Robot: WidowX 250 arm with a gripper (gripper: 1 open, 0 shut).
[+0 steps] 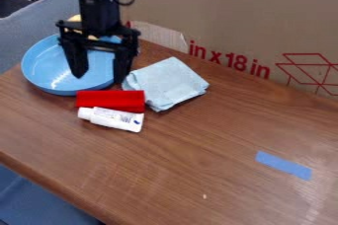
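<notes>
My black gripper [99, 63] hangs open over the blue plate [49, 71], its fingers apart. Behind it, a yellow egg-shaped object shows only as a small part, mostly hidden by the arm. To the right of the plate lies a folded pale blue cloth [169, 84]. In front of plate and cloth are a red block [111, 100] and, just nearer, a white tube [113, 118] lying on the wooden table [172, 170].
A cardboard box [231, 37] stands along the back. A blue tape strip [283, 165] is on the table at right. The table's front and right are largely clear; a grey padded edge [27, 22] runs at the back left.
</notes>
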